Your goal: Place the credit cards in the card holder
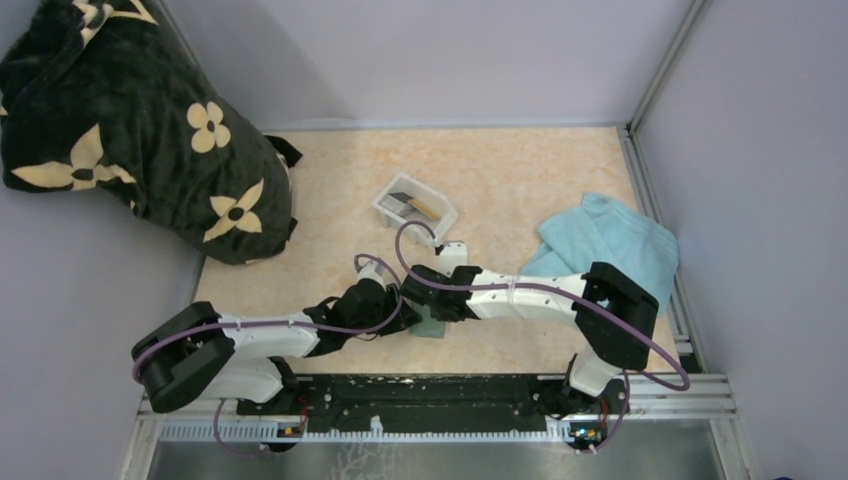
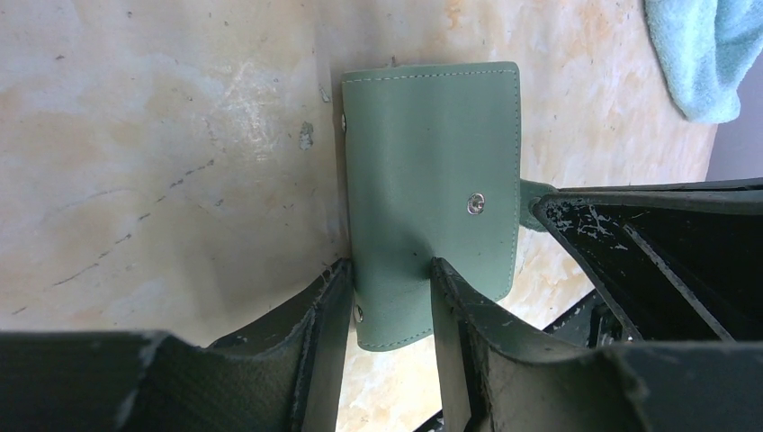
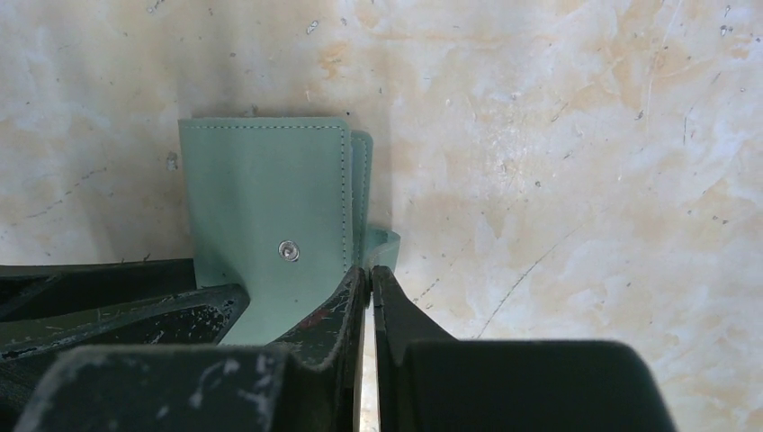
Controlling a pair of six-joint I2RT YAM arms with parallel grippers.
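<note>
The green card holder [image 1: 427, 329] lies on the table between my grippers, with a snap stud on its cover in both wrist views. In the left wrist view, my left gripper is part open, its fingertips low over the holder [image 2: 430, 153], one at its edge, one on the cover. In the right wrist view, my right gripper is shut at the edge of the holder [image 3: 265, 198], by a small green flap; whether it pinches that is unclear. The white box [image 1: 384, 212] holds card-like items behind the grippers.
A blue cloth [image 1: 605, 240] lies at the right, a dark patterned cushion [image 1: 150, 170] at the back left. The table's back middle is free apart from the box.
</note>
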